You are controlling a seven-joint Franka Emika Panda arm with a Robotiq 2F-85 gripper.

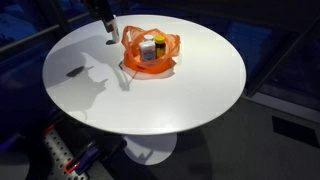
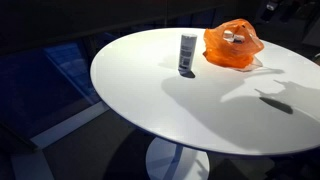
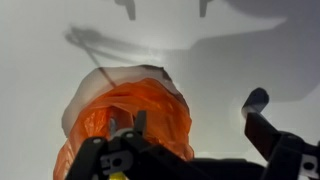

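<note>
A pale upright can [image 2: 187, 52] stands on the white table beside an orange plastic bag [image 1: 133, 51]. Inside the bag are a white-capped bottle [image 1: 148, 49] and a dark, yellow-topped bottle [image 1: 159, 44]. From the upper left of exterior view 1 the dark gripper [image 1: 107, 25] reaches down close to the can. In the wrist view the gripper has its two sides wide apart, with bare table visible between them. Near the right side lies a dark oval, the shadow at the foot of the can.
The round white table [image 1: 190, 105] has wide clear room at the front and right. A small dark elongated patch [image 2: 275, 104] lies away from the bag; whether it is an object or shadow I cannot tell. Shadows cross the tabletop.
</note>
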